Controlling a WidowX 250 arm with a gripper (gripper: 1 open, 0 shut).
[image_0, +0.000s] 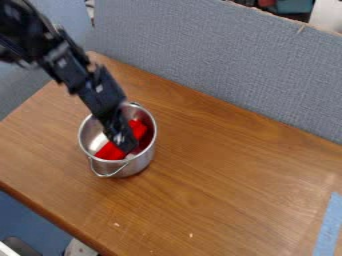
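Observation:
A steel pot (144, 156) with a wire handle stands on the left half of the wooden table. Inside it lies a red object (111, 150), partly hidden by the dark arm. My gripper (118, 136) reaches down from the upper left into the pot, over the red object; it is blurred, and whether it touches or holds the object is unclear.
The wooden table (241, 190) is clear to the right and in front of the pot. A grey padded wall (227, 60) runs along the back and left. A pale blue strip (327, 225) lies at the right edge.

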